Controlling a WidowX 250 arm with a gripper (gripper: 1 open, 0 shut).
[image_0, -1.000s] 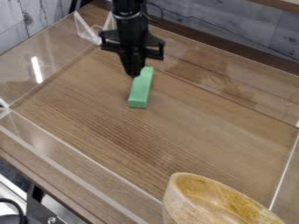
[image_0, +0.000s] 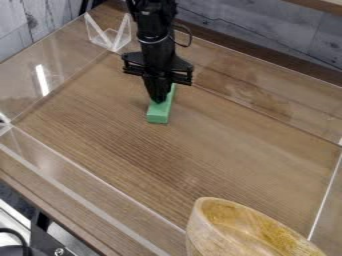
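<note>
The black robot gripper (image_0: 158, 80) hangs from the top centre over a green rectangular block (image_0: 159, 113) lying on the wooden table (image_0: 160, 170). Its lower tip is at the upper part of the block, which it partly covers. The fingers are too small and dark to tell whether they are open or shut.
A yellow bowl-like object (image_0: 241, 232) sits at the bottom right edge. Clear plastic pieces are at the upper left and left edge. Light grey walls border the back and the far left. The rest of the middle and right of the table is clear.
The gripper has moved down and toward the front, onto the upper part of the green block, which now shows less. The block itself looks about where it was.
</note>
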